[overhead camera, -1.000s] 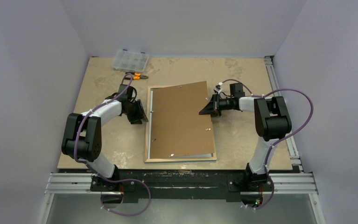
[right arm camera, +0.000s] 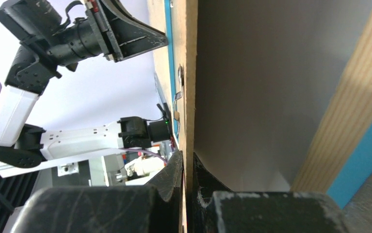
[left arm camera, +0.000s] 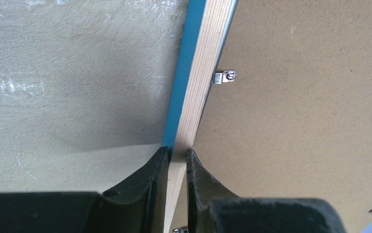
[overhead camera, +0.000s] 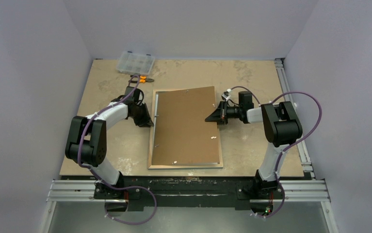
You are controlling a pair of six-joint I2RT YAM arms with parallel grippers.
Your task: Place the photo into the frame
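The frame lies mid-table with its brown backing board slightly askew on it, metal tabs near its edges. In the left wrist view, my left gripper is shut on the frame's wooden side, beside a tab. My right gripper is shut at the board's right edge. In the right wrist view, the board's edge runs into the fingertips, with a grey surface below it. The photo cannot be clearly made out.
A clear plastic box and orange-handled pliers sit at the back left. Table space is free on both sides of the frame and along the back right.
The right gripper has moved slightly toward the table's front and left, the board with it. The frame has shifted slightly left, with the left gripper at its side.
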